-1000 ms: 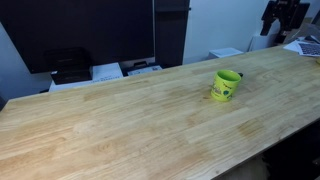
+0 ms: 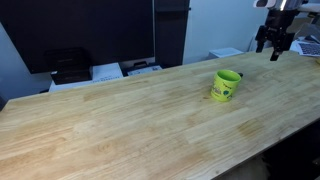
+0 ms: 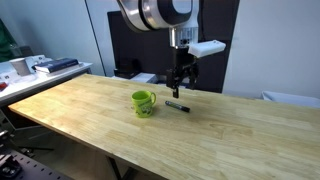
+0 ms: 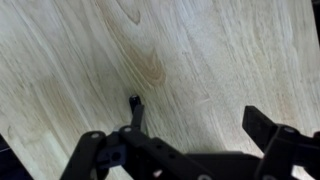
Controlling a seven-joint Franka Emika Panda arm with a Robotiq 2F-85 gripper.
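A lime-green mug (image 2: 225, 86) stands upright on the wooden table, and the second exterior view shows the same mug (image 3: 143, 103) with its handle to the right. To the right of the mug lies a small dark marker-like object (image 3: 177, 107); in the wrist view its dark end (image 4: 135, 103) shows by the left finger, the rest hidden there. My gripper (image 2: 269, 52) hangs above the table, beyond the mug toward the back right. Its fingers (image 4: 262, 128) are wide apart, with only bare tabletop showing between them.
Most of the tabletop (image 2: 110, 125) is clear. At the far left in the second exterior view there are books (image 3: 55, 66) on a side surface. A dark screen (image 2: 80, 35) stands behind the table.
My gripper has come down and slightly to the left in the first exterior view, nearer the tabletop. The mug has stayed where it was.
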